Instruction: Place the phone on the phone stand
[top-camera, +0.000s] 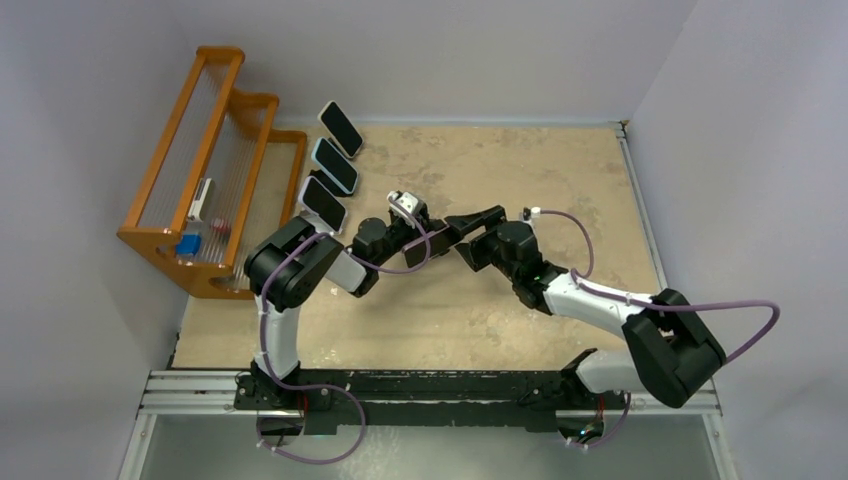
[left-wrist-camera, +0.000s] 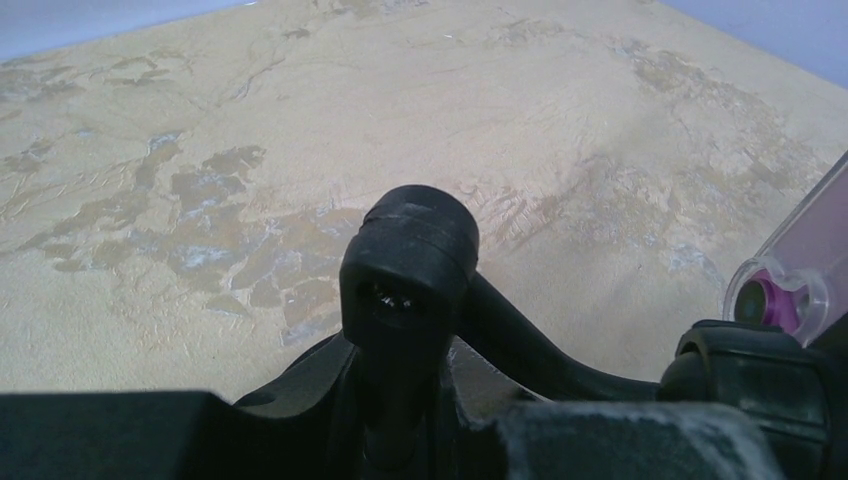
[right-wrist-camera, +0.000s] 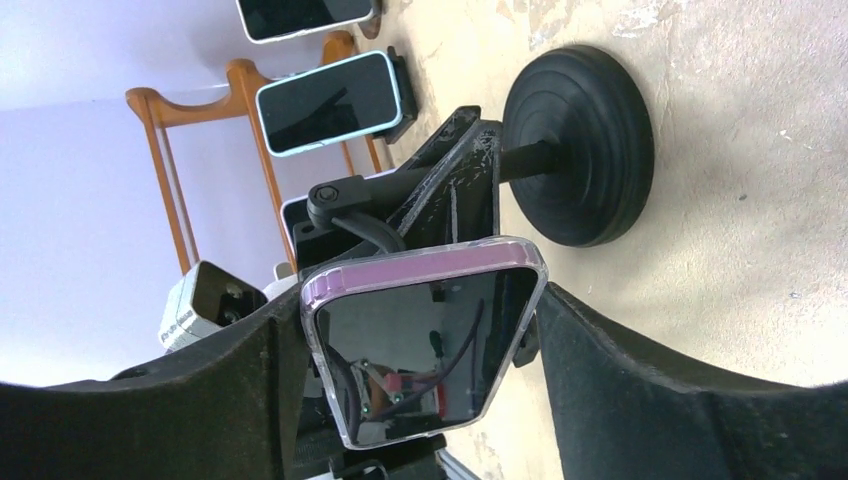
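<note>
A pink-edged phone (right-wrist-camera: 420, 350) sits on a black stand with a round base (right-wrist-camera: 590, 145), near the table's middle. My left gripper (top-camera: 418, 222) is shut on the stand; its wrist view shows the stand's black joint (left-wrist-camera: 408, 250) between the fingers and the phone's pink corner (left-wrist-camera: 785, 290) at the right. My right gripper (top-camera: 470, 235) is over the phone's right end, its fingers part open on either side of it in the right wrist view; whether they touch it is unclear.
Three phones on stands (top-camera: 335, 165) line the left back, beside a wooden rack (top-camera: 205, 75) with small items. The table (top-camera: 560, 170) is clear at the back right and in front.
</note>
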